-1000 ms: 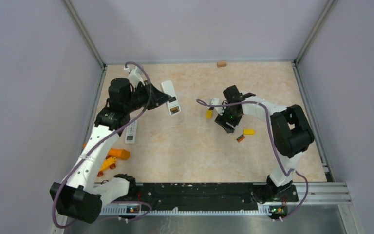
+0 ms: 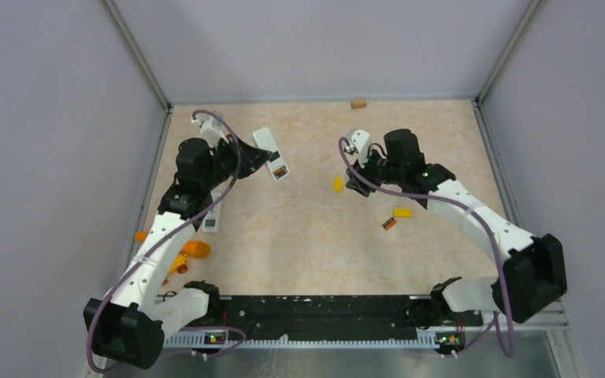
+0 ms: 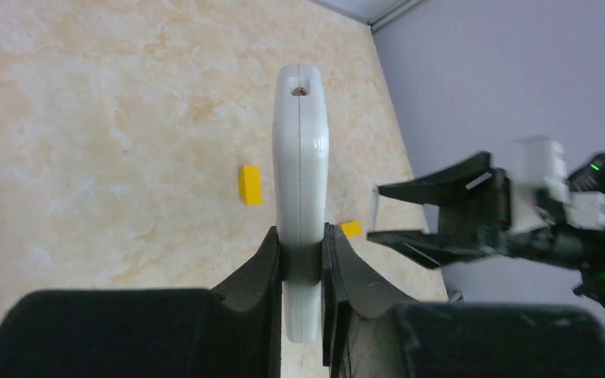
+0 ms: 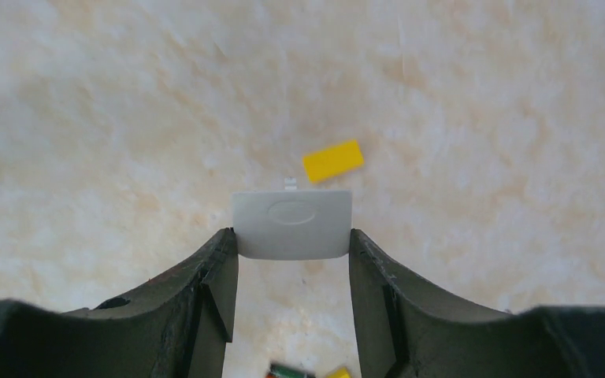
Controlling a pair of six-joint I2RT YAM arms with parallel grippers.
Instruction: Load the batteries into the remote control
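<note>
In the top view the white remote control [image 2: 264, 140] is held above the table, its back with the open battery compartment [image 2: 280, 171] facing up and an orange-and-dark battery visible inside. My left gripper is shut on the remote; in the left wrist view it stands edge-on between the fingers. Between the fingertips of my right gripper is a small pale battery cover [image 4: 291, 226], with a narrow tab on its far edge. That gripper is raised over the table, apart from the remote. An orange-and-dark battery [image 2: 389, 224] lies on the table.
Two yellow blocks [image 2: 338, 183] [image 2: 402, 213] lie on the right half, and a brown block [image 2: 358, 103] at the back edge. Another white remote [image 2: 212, 213] and orange toys [image 2: 196, 249] sit at left. The middle front of the table is clear.
The right arm has swung outward, and its gripper has turned and shifted slightly left and up in the top view. My left gripper has shifted slightly left with the remote.
</note>
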